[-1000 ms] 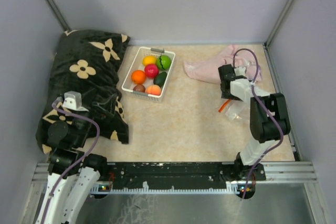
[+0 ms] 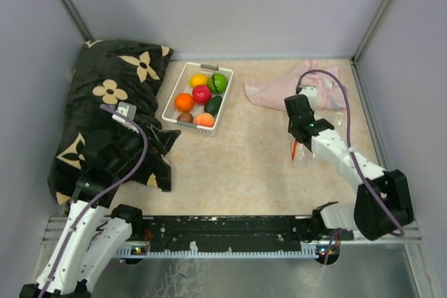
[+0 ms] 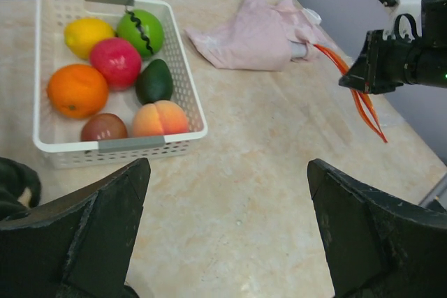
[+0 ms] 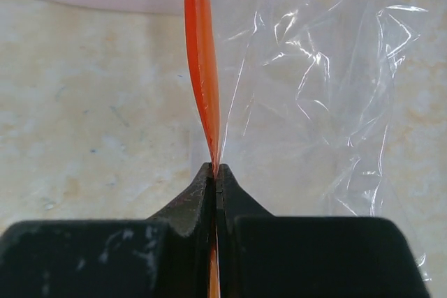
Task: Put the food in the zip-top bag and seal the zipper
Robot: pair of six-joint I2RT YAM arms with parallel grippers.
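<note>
A white basket (image 2: 168,114) holds several food items, among them an orange (image 2: 184,102), a watermelon-like ball (image 2: 217,83) and an avocado (image 3: 154,83). On the right lies a clear zip bag (image 4: 314,102) with an orange zipper edge (image 4: 200,68). My right gripper is shut on that edge, which rises from the table in the left wrist view. My left gripper stands open near the dark cushion, facing the basket, with nothing between its fingers.
A pink cloth (image 2: 272,93) lies at the back right behind the bag. A black flowered cushion (image 2: 98,68) covers the left side. The middle of the table is bare.
The right arm has drawn back leftward with the zipper edge, which now stands more upright. The left arm has moved toward the basket and turned.
</note>
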